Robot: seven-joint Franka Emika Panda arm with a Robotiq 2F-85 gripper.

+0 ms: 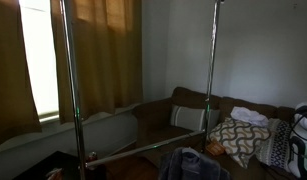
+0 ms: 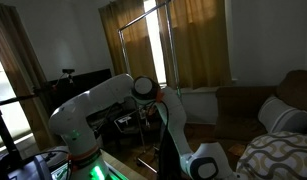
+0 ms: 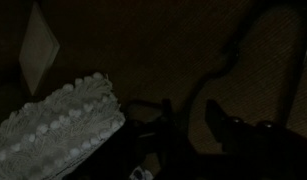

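Observation:
My gripper shows as a dark outline at the bottom of the wrist view, its two fingertips apart and nothing visible between them. Left of it lies a whitish textured cloth with rows of small bobbles. Above that cloth is a pale flat piece. A dark cord-like line runs over the dim brown surface beyond the fingers. In exterior view 2 the white arm arches over and down to its wrist near the sofa; the fingers cannot be made out there.
A brown sofa carries a patterned pillow, a white cloth and a striped cushion. Metal uprights and a crossbar cross exterior view 1. A dark garment is at the bottom.

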